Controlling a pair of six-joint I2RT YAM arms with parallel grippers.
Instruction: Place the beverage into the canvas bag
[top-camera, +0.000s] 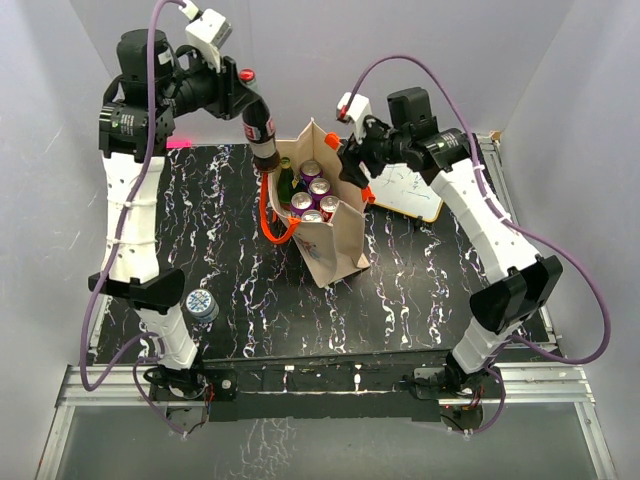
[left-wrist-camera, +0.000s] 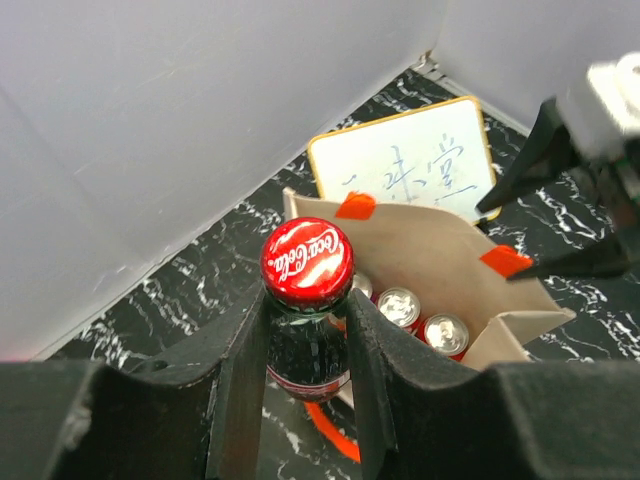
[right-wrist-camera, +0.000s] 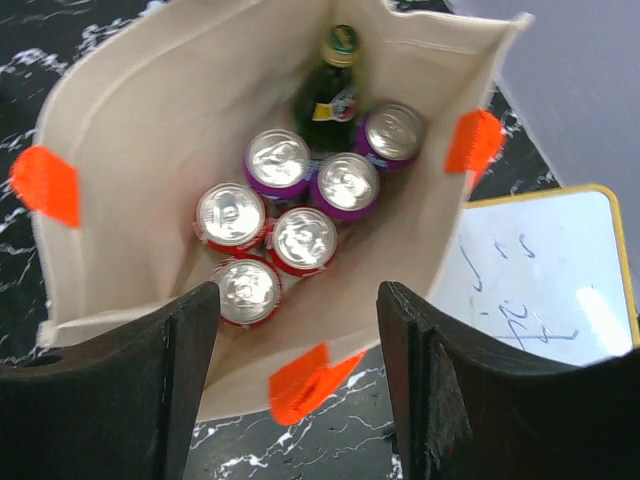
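Note:
A Coca-Cola bottle (top-camera: 259, 135) with red cap (left-wrist-camera: 307, 262) hangs upright at the bag's back left corner, my left gripper (top-camera: 238, 92) closed around its upper part (left-wrist-camera: 306, 345). The beige canvas bag (top-camera: 335, 250) with orange handles stands mid-table, holding several cans (right-wrist-camera: 305, 237) and a green bottle (right-wrist-camera: 330, 105). My right gripper (top-camera: 356, 165) is open over the bag's right side, nothing between its fingers.
A small whiteboard (top-camera: 405, 200) lies right of the bag. A round blue-white container (top-camera: 201, 305) sits at the front left. The table is clear in front of the bag and at the right front.

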